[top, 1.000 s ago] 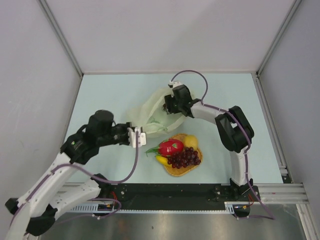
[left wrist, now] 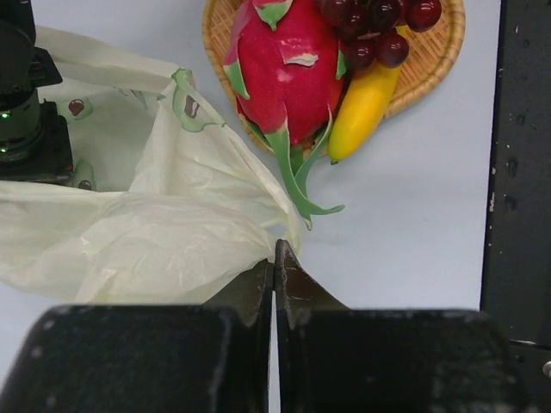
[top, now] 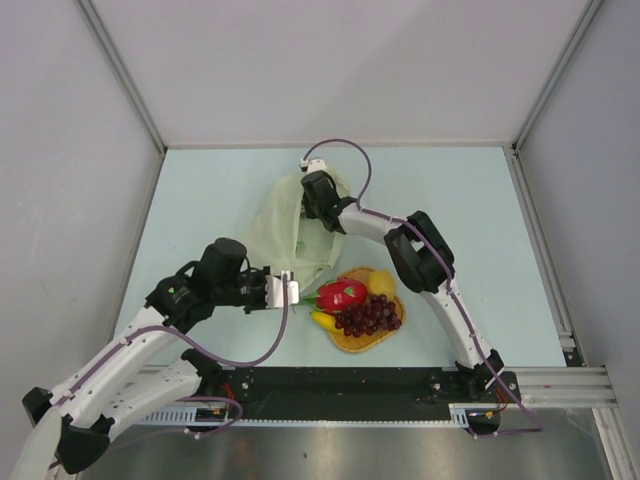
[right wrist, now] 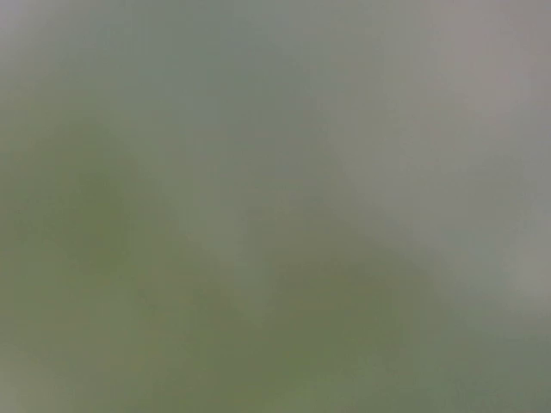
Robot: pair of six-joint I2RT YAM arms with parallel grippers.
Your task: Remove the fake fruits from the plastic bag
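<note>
The pale plastic bag (top: 268, 226) lies at the table's middle-back, its near edge pinched at my left gripper, which is shut on it in the left wrist view. My right gripper (top: 315, 212) is inside the bag's back part; its fingers are hidden, and the right wrist view shows only a greenish blur. A wicker basket (top: 353, 342) holds a red dragon fruit (left wrist: 284, 77), a yellow banana (left wrist: 357, 116), dark grapes (left wrist: 383, 15) and a yellow fruit (top: 381, 283). Whether fruit remains inside the bag is hidden.
The basket sits near the table's front edge, just right of my left gripper. The table is clear at the back left and along the right. Walls border the back and sides.
My right gripper has moved left within the bag, pushing its back part leftward. My left gripper has shifted slightly right and toward the front. The fruit basket looks unchanged.
</note>
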